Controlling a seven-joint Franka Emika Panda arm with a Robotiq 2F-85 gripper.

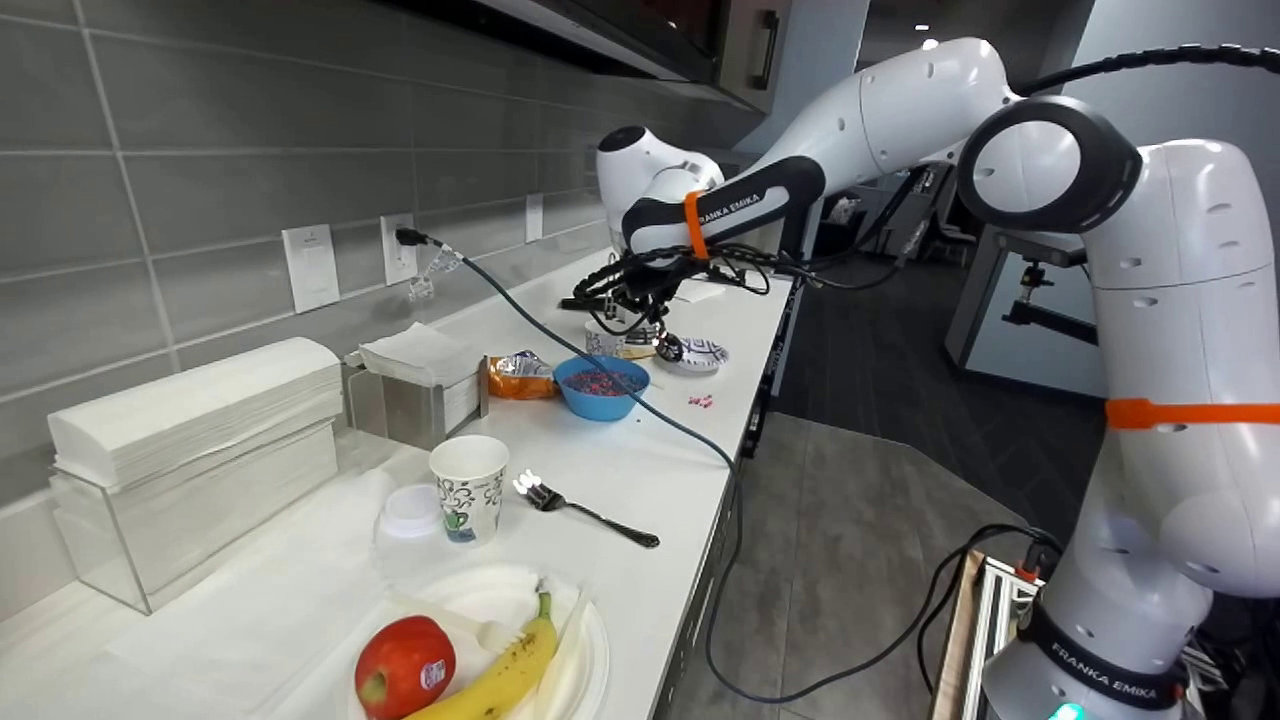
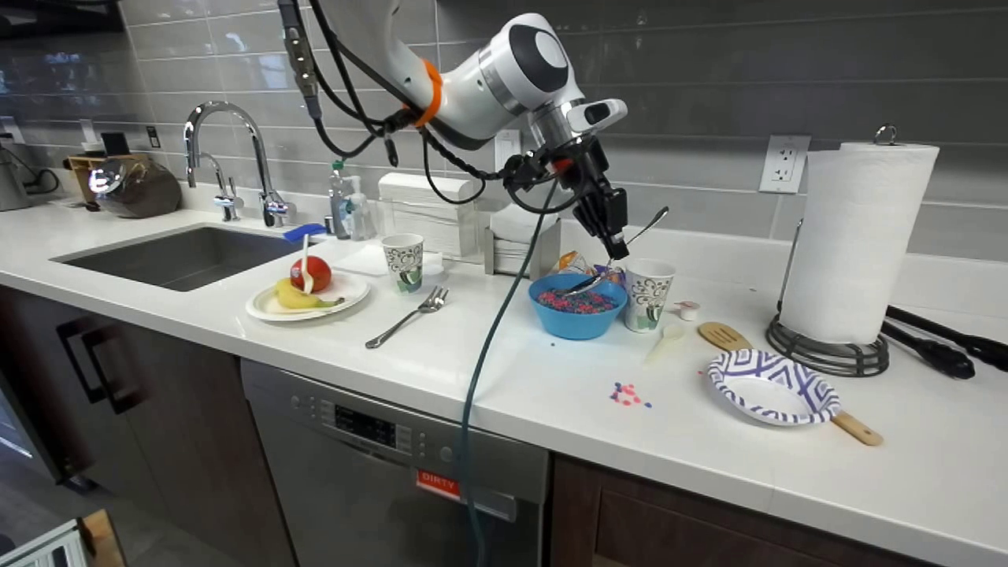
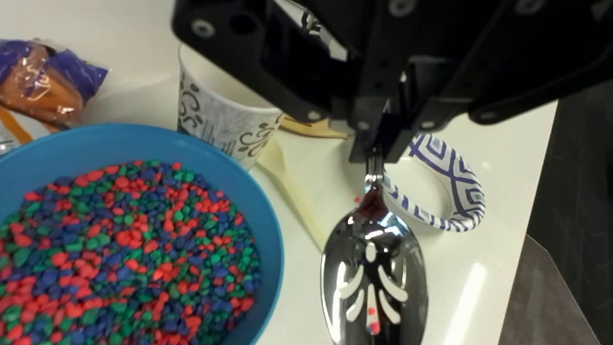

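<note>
My gripper is shut on the neck of a shiny slotted spoon (image 3: 411, 258), whose bowl points away from the fingers. A few red bits show at the spoon's slots. The blue bowl (image 3: 261, 221), filled with red, green and blue bits, lies left of the spoon in the wrist view. From exterior view 2, the spoon (image 2: 583, 284) overlaps the blue bowl (image 2: 578, 323), its handle slanting up behind my gripper (image 2: 618, 247); its height over the bowl is unclear. A purple-patterned white paper bowl (image 2: 753, 367) rests farther right on the counter, empty as far as shows.
Close behind the blue bowl stands a paper cup (image 2: 649, 294). A light plastic spoon (image 2: 666, 342), wooden utensil (image 2: 724, 335) and paper-towel roll (image 2: 841, 246) lie or stand to the right. Bits (image 2: 625, 393) are scattered on the counter. A cable (image 2: 496, 321) hangs across the front.
</note>
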